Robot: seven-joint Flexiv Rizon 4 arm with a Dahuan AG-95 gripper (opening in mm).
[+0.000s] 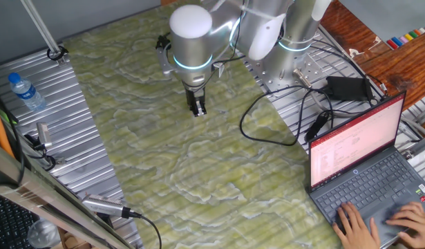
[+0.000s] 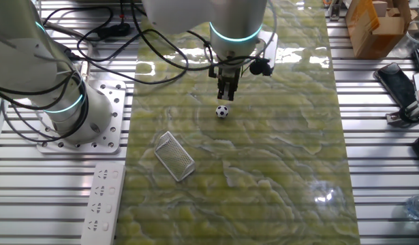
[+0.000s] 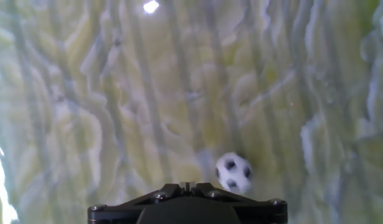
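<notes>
A small black-and-white soccer ball [image 2: 222, 111] rests on the green marbled mat [image 2: 284, 177]. My gripper [image 2: 226, 95] is above the mat, its tips just short of the ball in exterior view 2. In the wrist view the ball [image 3: 233, 173] shows just right of the gripper, whose fingers are together with nothing visible between them. Exterior view 1 has the gripper [image 1: 198, 112] pointing down, and the ball is hidden there.
A metal grater-like mesh piece [image 2: 174, 156] lies on the mat. A white power strip [image 2: 102, 204] and looping black cables are beside the arm base. A person types at a laptop [image 1: 364, 166] by the mat's edge. Much of the mat is clear.
</notes>
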